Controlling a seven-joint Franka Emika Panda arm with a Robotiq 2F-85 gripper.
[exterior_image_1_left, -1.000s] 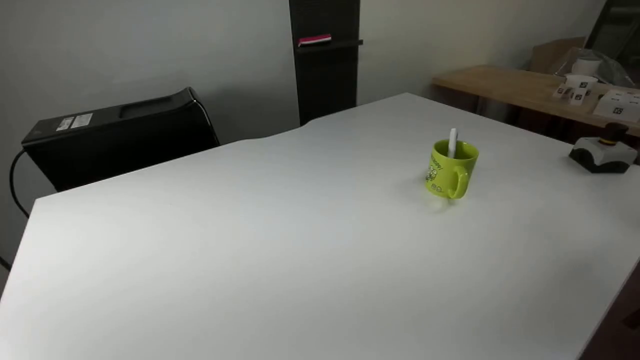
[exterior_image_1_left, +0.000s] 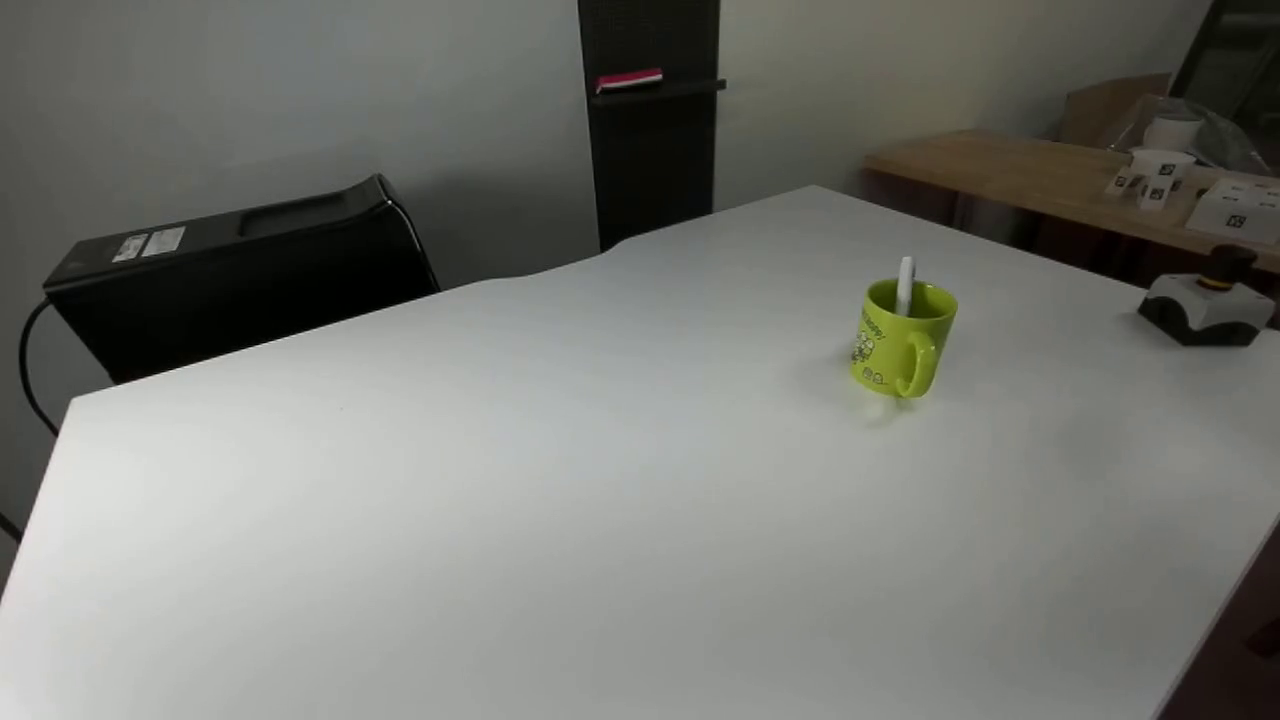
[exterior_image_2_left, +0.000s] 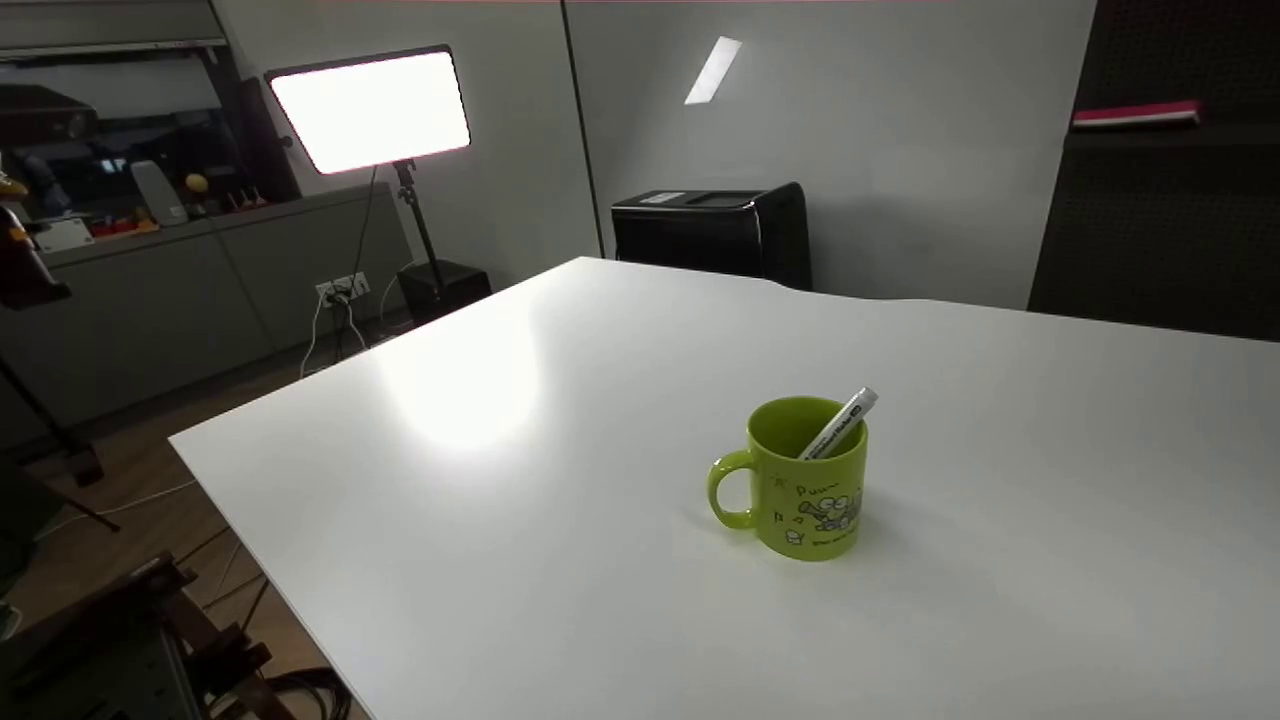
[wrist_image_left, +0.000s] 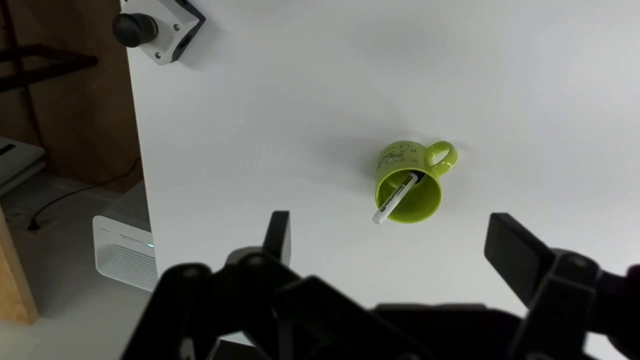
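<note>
A lime-green mug (exterior_image_1_left: 889, 350) with a printed cartoon stands upright on the white table. Leaning inside it is a white marker (exterior_image_2_left: 842, 422), its upper end poking out over the rim. From above, in the wrist view, the mug (wrist_image_left: 403, 157) shows its handle toward the upper right, and the marker (wrist_image_left: 396, 199) slants toward the lower left. My gripper is open, its two black fingers wide apart with only bare table showing between them. The mug lies beyond the fingertips, apart from them. Neither exterior view shows the gripper.
A grey-and-black box with a black knob (wrist_image_left: 135, 30) sits at the table's edge. The white table (exterior_image_1_left: 480, 516) is otherwise clear. Off the table stand a black machine (exterior_image_1_left: 258, 276) and, in exterior view 2, a bright lamp panel (exterior_image_2_left: 374, 110).
The mug and marker have not moved. Only a faint shift of shadow shows on the table's right side in exterior view 1.
</note>
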